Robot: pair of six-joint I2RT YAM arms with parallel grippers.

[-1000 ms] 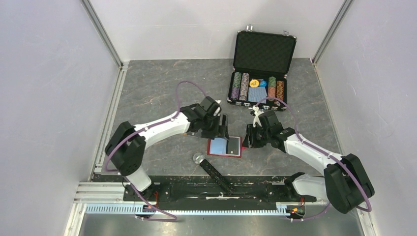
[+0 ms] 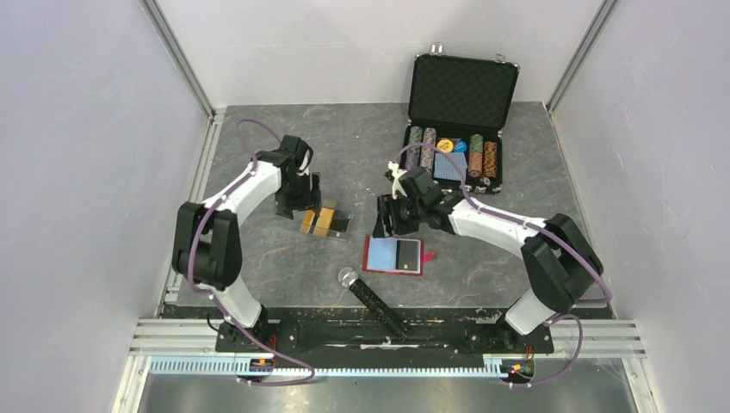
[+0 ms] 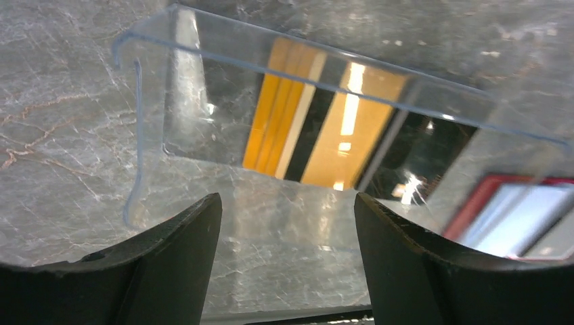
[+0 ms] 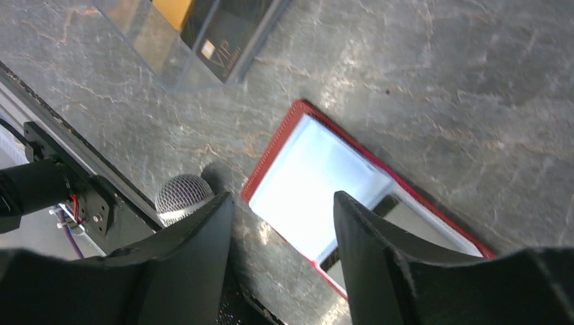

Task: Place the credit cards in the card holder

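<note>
A clear plastic tray (image 3: 154, 115) holds gold cards (image 3: 355, 128) and a black card (image 3: 428, 152), overlapping in a row. My left gripper stands open at the back left of this tray, its fingers apart and empty. The red-edged card holder (image 4: 269, 157) lies spread flat on the table, with a pale panel (image 4: 308, 179) on one half and a grey-black panel (image 4: 416, 227) on the other. My right gripper is above the holder's left part, its fingers apart with nothing held. The right finger covers part of the holder.
A microphone (image 2: 372, 299) lies just in front of the holder, its head close by. At the back right stands an open black case (image 2: 463, 93) with poker chips and a deck of blue-backed cards. The back left of the table is clear.
My left gripper has moved left, away from the card holder to the clear tray. The right gripper has shifted left from the holder's right edge to its upper left. Tray and holder look unmoved.
</note>
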